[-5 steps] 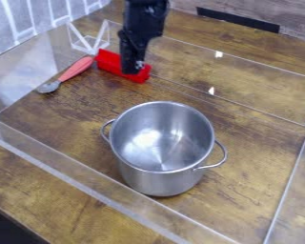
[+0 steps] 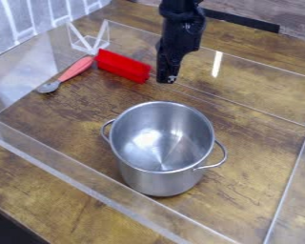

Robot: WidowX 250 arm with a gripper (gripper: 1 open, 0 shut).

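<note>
My black gripper [image 2: 170,74] hangs from the top of the camera view, shut, with nothing seen between its fingers, just right of a red rectangular block lying on the wooden table. A large steel pot [image 2: 159,164] with two side handles stands empty in the front middle. A pizza cutter or similar utensil with a red handle [image 2: 75,69] and a metal end lies left of the red object.
Clear low panels border the wooden work area [image 2: 254,133]. A small white frame [image 2: 89,43] stands at the back left. The table is clear to the right and front left.
The gripper has moved right from over the red object to beside it, uncovering more of it. The pot and utensil stay where they were.
</note>
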